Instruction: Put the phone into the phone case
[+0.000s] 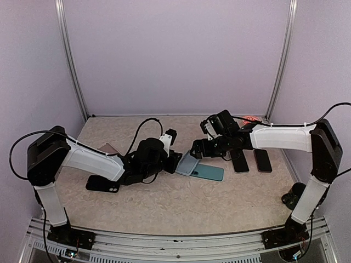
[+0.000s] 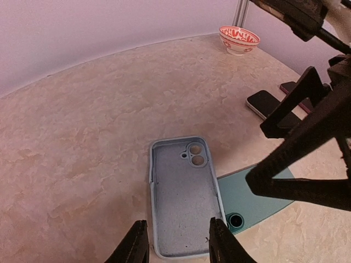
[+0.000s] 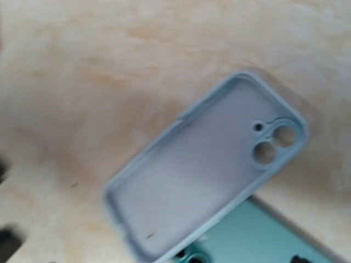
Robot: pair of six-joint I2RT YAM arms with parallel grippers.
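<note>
A light blue-grey phone case (image 2: 185, 203) lies open side up in the middle of the table, overlapping a teal phone (image 2: 255, 194) that sticks out to its right and shows a camera lens. My left gripper is just to the left of the case, fingers apart with nothing between them. My right gripper (image 1: 197, 150) hangs over the right of the case, its dark fingers apart at the right of the left wrist view. In the blurred right wrist view the case (image 3: 181, 175) shows two large camera holes, with nothing held above it.
Two dark phones (image 1: 239, 161) lie at the right, behind them a red-patterned bowl (image 2: 239, 39). A dark mug (image 1: 293, 197) stands at the front right. A black object (image 1: 101, 184) and a pink one lie at the left. The back middle is clear.
</note>
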